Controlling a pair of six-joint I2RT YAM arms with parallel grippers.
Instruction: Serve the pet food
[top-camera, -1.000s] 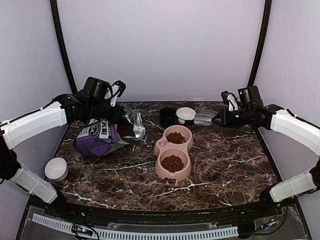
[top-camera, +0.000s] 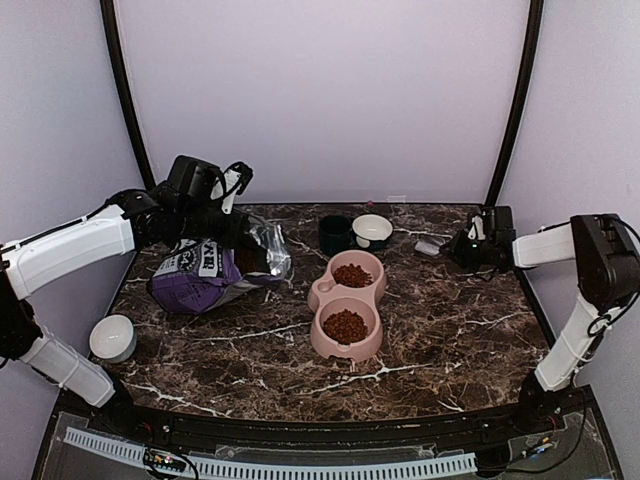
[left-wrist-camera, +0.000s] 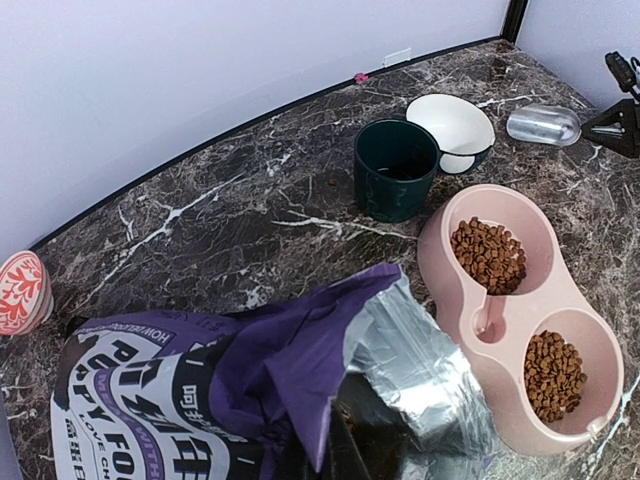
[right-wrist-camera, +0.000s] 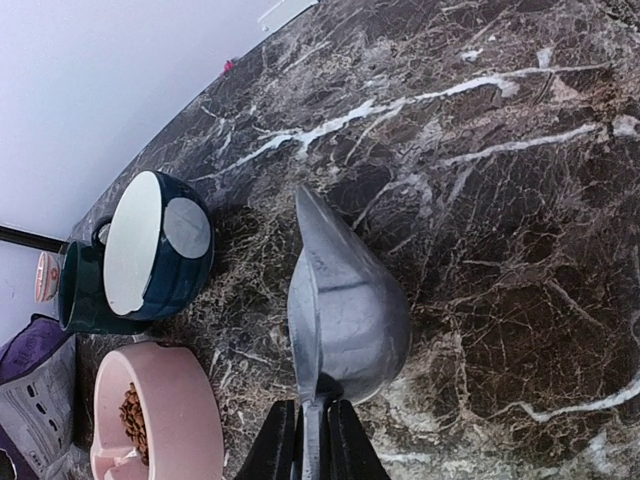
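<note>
A metal scoop (right-wrist-camera: 350, 310) shows empty in the right wrist view, its handle clamped in my right gripper over bare table on the right side. On the left, the purple puppy food bag (top-camera: 195, 275) lies with its silver-lined mouth facing right. My left gripper is shut on the bag's upper rim; its fingertips are partly hidden by the folds. The pink double bowl (left-wrist-camera: 500, 367) stands mid-table, with brown kibble (top-camera: 352, 276) in its far basin and more kibble (top-camera: 345, 327) in its near one.
Behind the pink bowl stand a dark green mug (top-camera: 335, 234) and a white-and-teal bowl (top-camera: 372, 228), close together. A small white bowl (top-camera: 113, 338) sits at the left edge. The table's right half is clear apart from the scoop and right arm.
My right gripper carried the scoop rightward away from the pink bowl and lower toward the table. The left arm and bag stay nearly still.
</note>
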